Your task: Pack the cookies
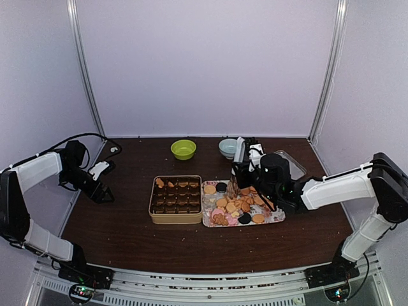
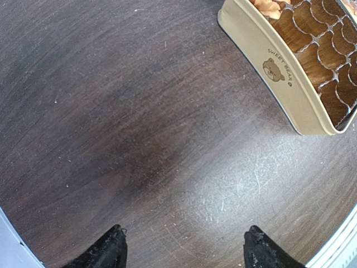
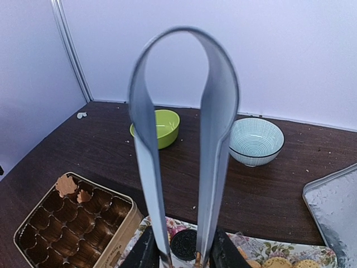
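A floral tray (image 1: pixel 277 215) holds several cookies, orange, pink and black. Beside it is a cookie tin (image 1: pixel 175 218) with a brown divided insert and a few pieces in its back compartments; its bear-printed side shows in the left wrist view. My right gripper is shut on light grey tongs (image 3: pixel 215 139), their tips low over the tray by a black cookie (image 3: pixel 184 240). My left gripper hangs open over bare wood at the table's left, away from the tin.
A green bowl (image 1: pixel 183 150) and a pale blue bowl (image 1: pixel 227 148) stand at the back. A clear lid (image 3: pixel 334 195) lies behind the tray on the right. The table's front and left middle are clear.
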